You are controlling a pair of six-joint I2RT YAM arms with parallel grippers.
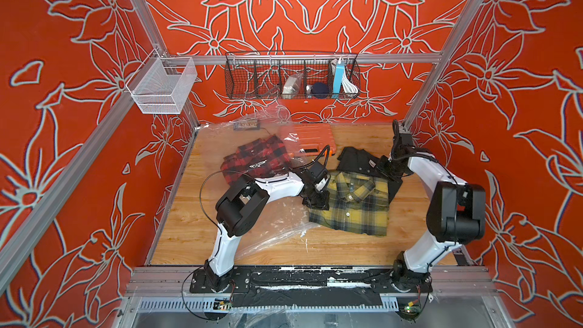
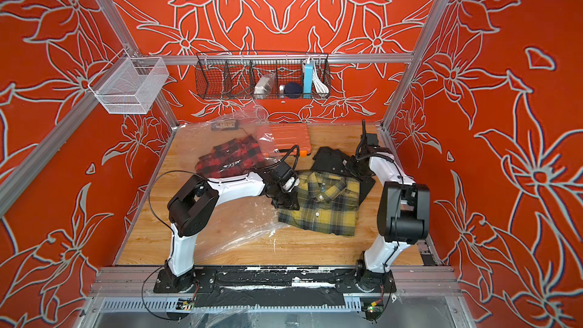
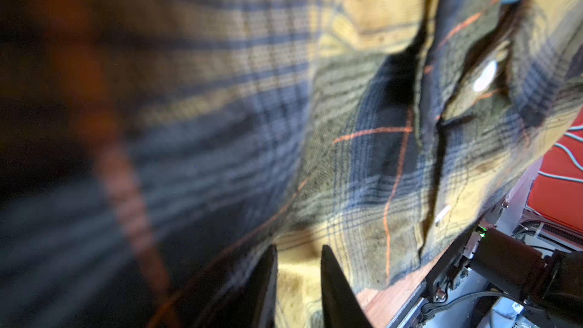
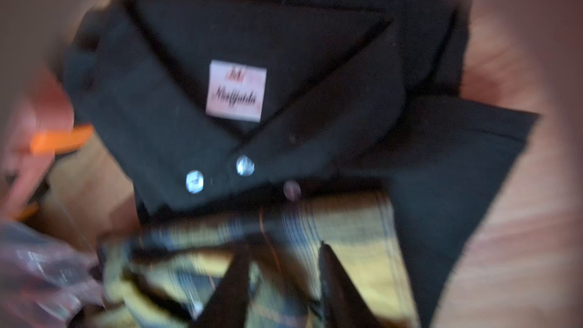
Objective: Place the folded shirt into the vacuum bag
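Note:
The folded yellow-grey plaid shirt (image 1: pixel 355 212) lies on the table, partly over a black shirt (image 4: pixel 425 145). A clear vacuum bag (image 1: pixel 261 237) lies to its left, a red plaid shirt (image 1: pixel 255 158) within its outline. My left gripper is low at the plaid shirt's left part; its fingertips stand apart, with cloth visible beyond them. My right gripper is above the black shirt and the plaid shirt's back edge, fingers apart, part open. Whether cloth is between the left fingers cannot be told.
An orange case (image 1: pixel 315 136) lies at the back centre. A wire basket (image 1: pixel 255 79) and a white basket (image 1: pixel 161 100) hang on the frame. Bare table (image 1: pixel 179 218) shows at left and at the front right.

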